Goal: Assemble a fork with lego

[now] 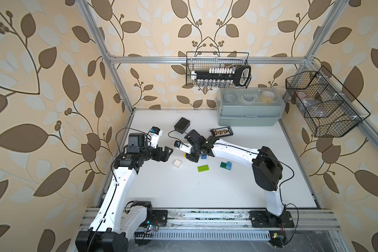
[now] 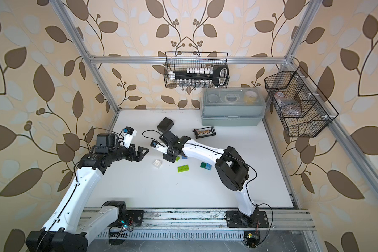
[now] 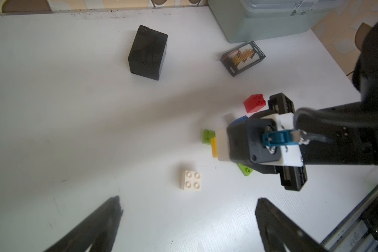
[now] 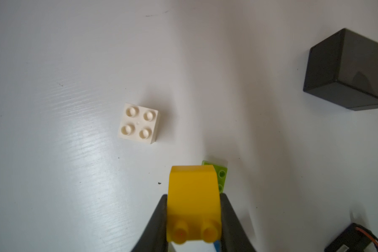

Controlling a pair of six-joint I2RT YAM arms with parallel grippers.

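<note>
In the right wrist view a yellow brick [image 4: 194, 197] is pinched between the fingers of my right gripper, studs toward the camera. My left gripper stands open and empty, its fingers wide apart over bare table. Between the arms a white brick [image 3: 191, 180] lies on the table, studs up. Partly hidden beneath the right gripper are a small green brick [image 3: 208, 136], a blue brick [image 3: 239, 120] and a red brick [image 3: 255, 103]. A longer green brick [image 1: 203, 168] rests nearer the front, with a teal and blue pair [image 1: 225, 165] to its right.
A black box [image 1: 181, 125] and a small tray-like box [image 1: 221, 131] stand toward the back. The large grey-green case [image 1: 250, 111] fills the back right. The front of the white table [image 1: 205, 193] is clear.
</note>
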